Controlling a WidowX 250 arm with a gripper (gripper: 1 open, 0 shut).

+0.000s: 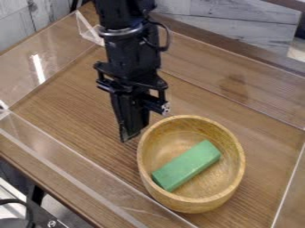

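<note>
A green block (186, 164) lies inside a tan oval bowl (230, 183) at the lower right. The black gripper (131, 134) points down just left of the bowl's upper-left rim. It looks shut, with nothing visible between its fingers, though the tips are dark and partly hard to make out.
The wooden table (60, 116) is bare on the left and to the right of the arm. A clear plastic piece is at the upper-left edge. A black cable lies at the lower-left corner, and a pale board runs along the back right.
</note>
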